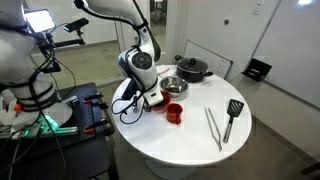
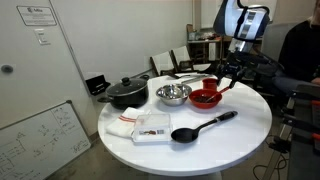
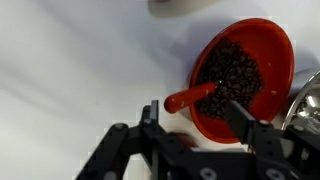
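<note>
A red bowl [image 3: 278,60] of dark beans [image 3: 228,72] fills the upper right of the wrist view. Out over its rim sticks a red handle [image 3: 188,97], perhaps a spoon's, whose inner end rests among the beans. My gripper stands part open, with a finger on either side of the handle and clear gaps between. In exterior view 2 the bowl [image 2: 205,102] sits on the white table with the handle [image 2: 226,89] leaning up toward my gripper. The arm hides part of the bowl [image 1: 158,103] in exterior view 1.
A red cup [image 1: 174,113] stands close to the bowl, with a metal bowl [image 2: 173,94] and a black pot [image 2: 127,92] beyond. A black ladle [image 2: 200,128], clear box [image 2: 153,126], tongs [image 1: 213,128] and spatula [image 1: 232,116] lie around. The table's front is clear.
</note>
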